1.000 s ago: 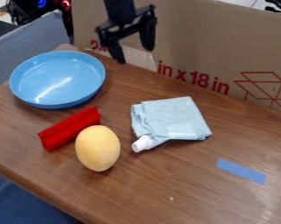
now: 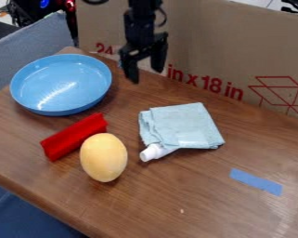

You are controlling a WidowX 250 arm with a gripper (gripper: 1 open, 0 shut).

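Observation:
The black gripper (image 2: 144, 58) hangs open at the back of the table, in front of the cardboard, above and to the right of a blue plate (image 2: 59, 85) at the left. A red object (image 2: 71, 137) lies below the plate. A yellow egg-shaped object (image 2: 104, 158) sits at the front middle. A light blue folded cloth (image 2: 181, 125) lies in the middle right, partly over a white tube (image 2: 156, 152). The gripper touches none of these objects.
A large cardboard panel (image 2: 226, 65) stands along the back. The wooden table (image 2: 200, 200) is clear at the front right, apart from a strip of blue tape (image 2: 255, 182). The table's left edge drops off at the lower left.
The gripper has come down lower in front of the cardboard, after shifting slightly to the right. The objects on the table have not moved.

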